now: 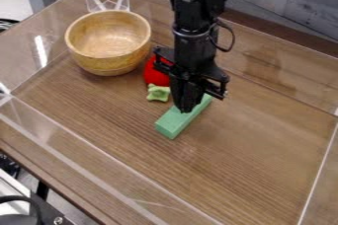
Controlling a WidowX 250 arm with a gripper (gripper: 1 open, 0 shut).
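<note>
The black gripper hangs low over a light green block that lies diagonally in the middle of the table. It looks shut, with its tips at or just above the block's upper end; whether they touch is unclear. A red object lies behind and left of the gripper, partly hidden by the arm. A small pale green piece sits beside it.
A wooden bowl stands at the upper left, with a white pronged object behind it. The right and front of the table are clear. A dark cable shows at the lower left edge.
</note>
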